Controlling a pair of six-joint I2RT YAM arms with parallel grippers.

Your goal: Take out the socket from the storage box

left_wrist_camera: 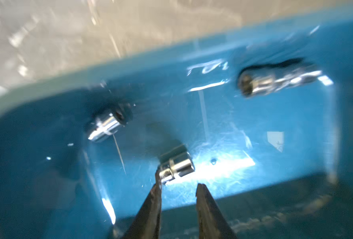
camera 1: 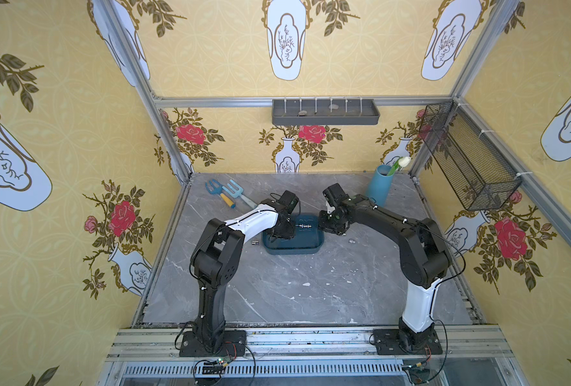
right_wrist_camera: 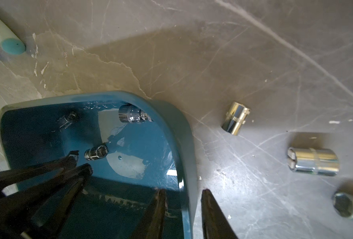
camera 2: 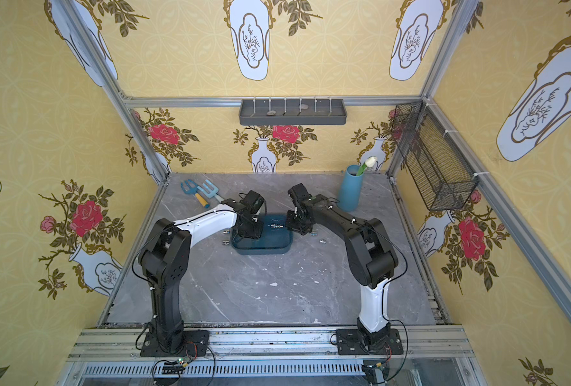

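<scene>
The blue storage box (camera 1: 292, 251) holds a socket (left_wrist_camera: 176, 166) at my left gripper's fingertips, a second socket (left_wrist_camera: 106, 123) and a longer chrome piece (left_wrist_camera: 280, 79) along the far wall. My left gripper is inside the box, its fingers drawn closer, with the near socket at or just beyond the tips; whether it is gripped is unclear. My right gripper stands part open over the box's right rim.
Several loose sockets, including one small one (right_wrist_camera: 236, 118) and a larger one (right_wrist_camera: 313, 161), lie right of the box. Garden tools (camera 2: 201, 193) lie back left; a blue vase (camera 2: 350, 189) stands back right. The front table is clear.
</scene>
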